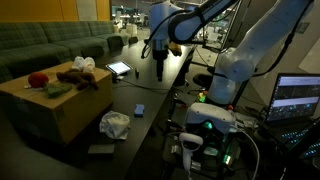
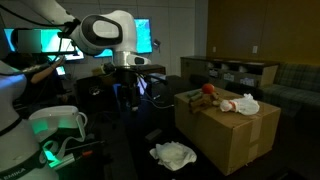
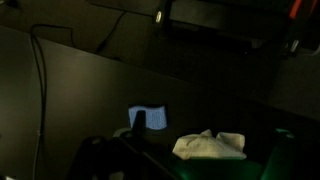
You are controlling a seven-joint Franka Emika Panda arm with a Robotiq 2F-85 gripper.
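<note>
My gripper (image 1: 153, 64) hangs high over the dark table, open, with nothing seen between its fingers. Well below it lies a small blue block (image 1: 139, 110), which the wrist view shows as a pale blue, roughly square piece (image 3: 148, 117) near the lower middle. A crumpled white cloth (image 1: 115, 124) rests close to the block, at the table's near left part; in the wrist view this cloth (image 3: 210, 146) is right of the block, partly hidden along the bottom edge. Both are apart from the gripper.
A large cardboard box (image 2: 225, 138) stands beside the cloth, with a red ball (image 1: 38, 79), a brown plush toy (image 2: 204, 100) and a white cloth-like item (image 2: 240, 104) on top. A tablet-like object (image 1: 119, 68) lies farther back. Much of the table is bare.
</note>
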